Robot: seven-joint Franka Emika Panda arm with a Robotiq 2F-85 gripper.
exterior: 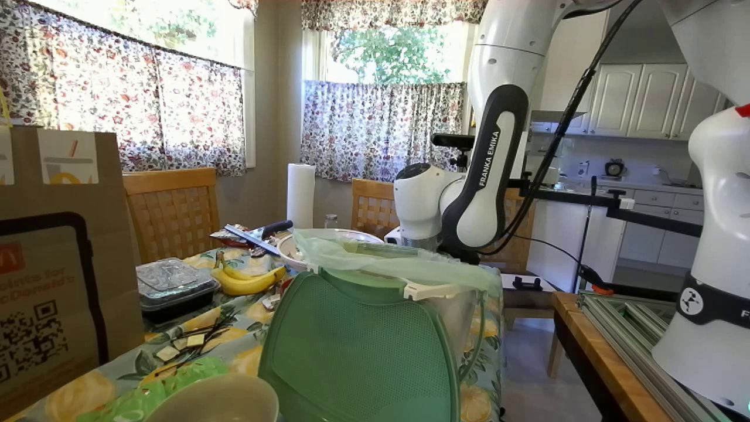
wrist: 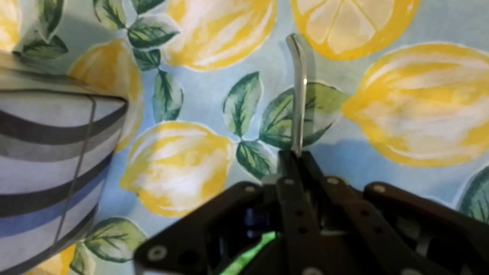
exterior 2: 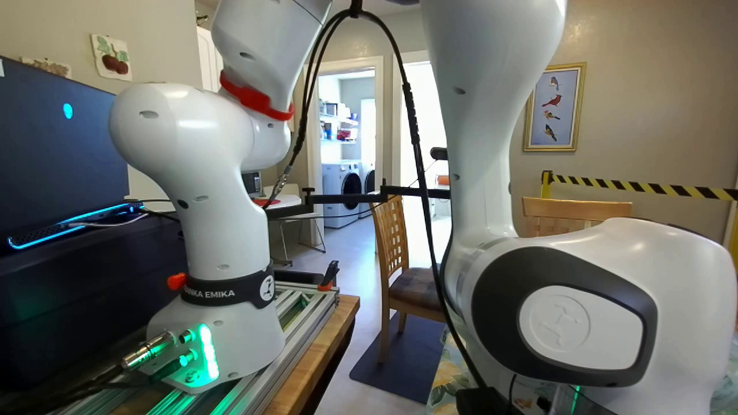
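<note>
In the wrist view my gripper is shut on a thin, shiny metal utensil point(wrist: 298, 101). Its slightly bent end points away from the fingers, over the lemon-print tablecloth point(wrist: 201, 101). The utensil's other end is hidden by the gripper, so its kind cannot be told. In exterior view 1 the green mesh bin point(exterior: 358, 351) and its pale plastic liner point(exterior: 379, 264) block the gripper from sight. Exterior view 2 shows the arm point(exterior 2: 564, 325) but not the fingers.
A striped object point(wrist: 46, 172) stands left of the gripper. Elsewhere on the table are bananas point(exterior: 246, 281), a black container with a clear lid point(exterior: 176, 285), a white bowl point(exterior: 286, 246) and a paper bag point(exterior: 63, 281). Bare cloth surrounds the utensil's visible end.
</note>
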